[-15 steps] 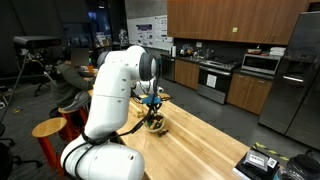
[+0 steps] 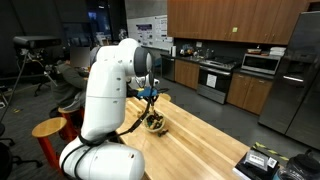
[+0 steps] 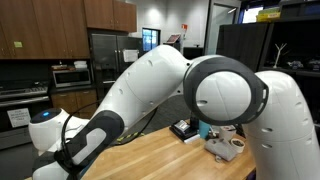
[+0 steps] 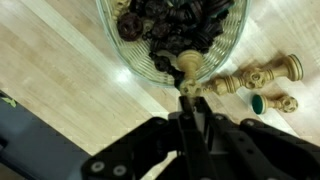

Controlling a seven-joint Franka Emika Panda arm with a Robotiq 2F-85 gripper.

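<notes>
In the wrist view my gripper is shut on a pale wooden chess piece (image 4: 190, 64), whose broad end points away from the fingers. The piece overlaps the near rim of a clear ribbed bowl (image 4: 138, 62) in that view. Dark brown chess pieces (image 4: 178, 22) fill much of the bowl. Two more pale pieces lie on their sides on the table beside it: a long one (image 4: 258, 76) and a shorter one with a green base (image 4: 275, 103). From exterior view 1, the gripper (image 2: 149, 93) hangs above the bowl (image 2: 154, 123). Exterior view 2 hides the gripper behind the arm.
The wooden table (image 2: 195, 145) is bare across its middle. A dark boxy device (image 2: 257, 164) sits near its front right edge. In exterior view 2 a white item (image 3: 224, 149) and a blue-green one (image 3: 205, 130) stand at the right.
Over the last second my gripper has risen somewhat above the bowl, and the arm's upper part has lifted a little. The bowl has stayed put.
</notes>
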